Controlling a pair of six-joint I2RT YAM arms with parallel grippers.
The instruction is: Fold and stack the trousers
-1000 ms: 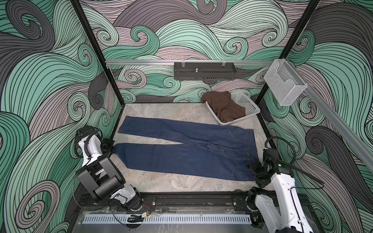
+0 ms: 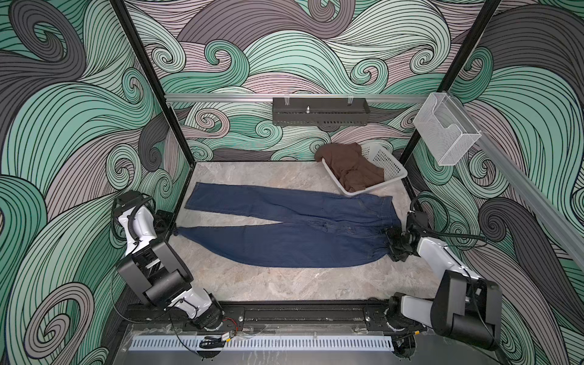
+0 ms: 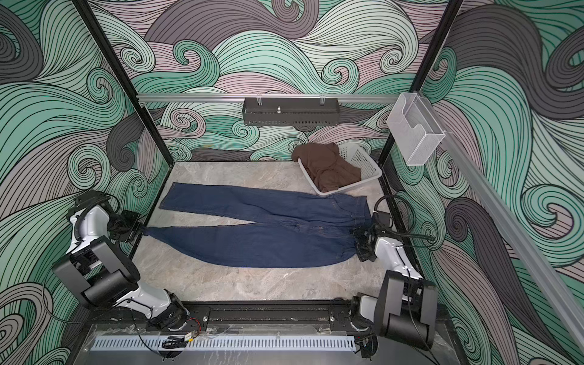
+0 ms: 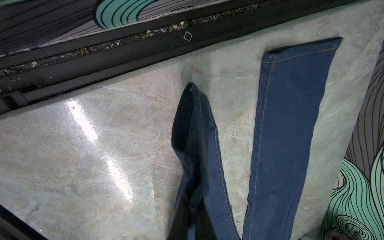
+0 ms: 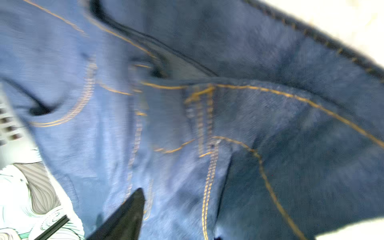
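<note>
Dark blue jeans (image 2: 292, 243) lie lengthwise across the table, legs to the left and waist to the right. At the near leg's hem (image 4: 202, 120), my left gripper is shut on pinched, puckered denim. The far leg (image 4: 288, 132) lies flat. My right gripper (image 2: 394, 243) is at the near side of the waist, where the cloth is bunched and drawn inward. One dark finger (image 5: 126, 218) shows against the denim in the right wrist view, its fingers apart; the waistband (image 5: 256, 88) arches up above. Where the right fingers meet the cloth is mostly hidden.
A light grey basket (image 2: 392, 164) holding brown cloth (image 2: 349, 164) stands at the back right, close to the far waist edge. Bare table (image 2: 286, 286) shows along the front and at the back left.
The right gripper has moved away from the front edge, and the near waist corner has shifted inward and bunched. The near leg's lower edge has curved up; the left gripper moved slightly left.
</note>
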